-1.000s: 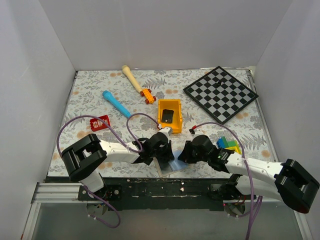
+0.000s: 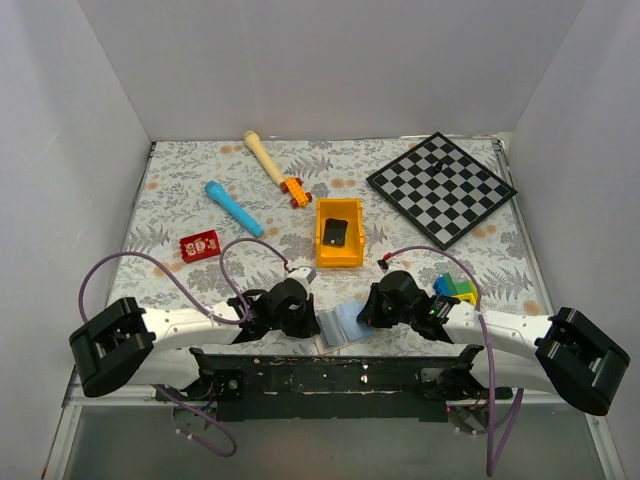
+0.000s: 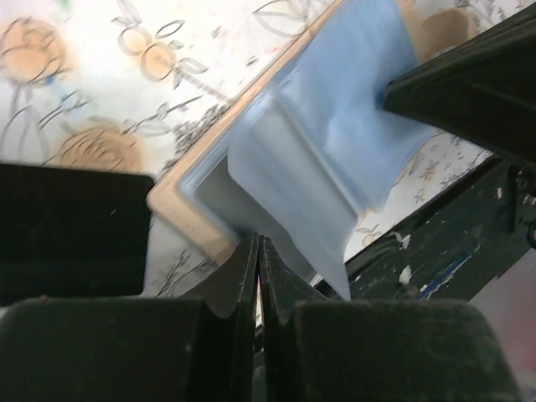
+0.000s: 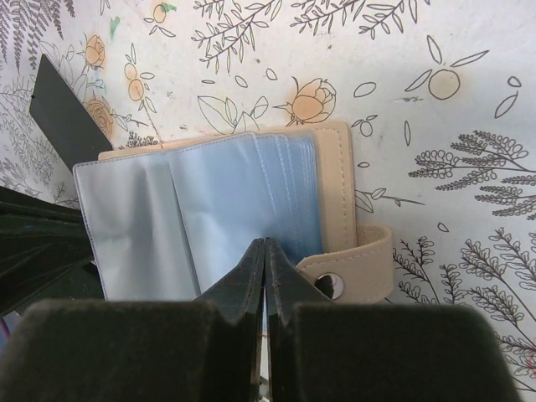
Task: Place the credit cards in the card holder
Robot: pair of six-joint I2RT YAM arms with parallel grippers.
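The card holder lies open at the table's front edge, its beige cover (image 4: 337,176) holding pale blue sleeves (image 4: 230,180). In the left wrist view one sleeve page (image 3: 285,167) stands raised off the greyish page below. My left gripper is shut beside that page's lower end, with nothing visible between its fingers. My right gripper is shut with its tips at the blue sleeves, close to the strap (image 4: 356,264) and its snap. A black card (image 3: 71,234) lies on the table just off the holder's left side. Another dark card (image 2: 335,232) rests inside the yellow box.
The yellow box (image 2: 340,205) stands behind the holder. Toy blocks (image 2: 456,288) lie right of the right gripper. A red packet (image 2: 200,246), blue stick (image 2: 234,209) and checkered board (image 2: 441,190) lie farther off. Bare tabletop shows at left.
My left gripper has moved left and slightly toward the front edge. A pale page now shows on the holder's left half, where it looked dark before. The right arm has shifted slightly.
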